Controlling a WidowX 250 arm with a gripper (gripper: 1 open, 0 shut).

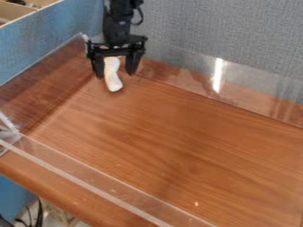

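My black gripper (115, 67) is open at the back left of the wooden tray floor, its fingers straddling a white elongated object (112, 80) that lies below it. The upper end of that object is partly hidden by the gripper; I cannot tell whether the fingers touch it.
The wooden surface (178, 151) is clear across the middle and right. Clear walls edge it, with a grey padded backdrop (225, 35) behind and a blue padded side at the left. A crumpled clear item and some cables sit at the lower left, outside the clear area.
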